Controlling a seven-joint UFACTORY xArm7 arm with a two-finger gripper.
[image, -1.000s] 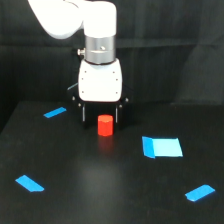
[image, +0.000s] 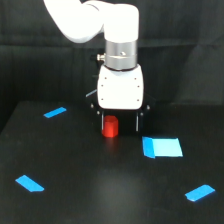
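Note:
A small red block (image: 110, 126) lies on the dark table below the white hand of the arm. My gripper (image: 121, 124) reaches down over it with its dark fingers spread apart. The block shows in the left part of the space between them, close to the left finger; whether they touch cannot be made out. To the right of the block that space looks empty. The fingertips are hard to see against the black table.
A light blue square (image: 167, 147) with a brighter blue strip (image: 148, 147) at its left lies right of the gripper. Blue tape marks lie at the back left (image: 55, 112), front left (image: 29, 184) and front right (image: 200, 193). The front middle is clear.
The arm and gripper have moved to the right and somewhat lower. The red block sits slightly farther right than before. The blue pieces have not moved.

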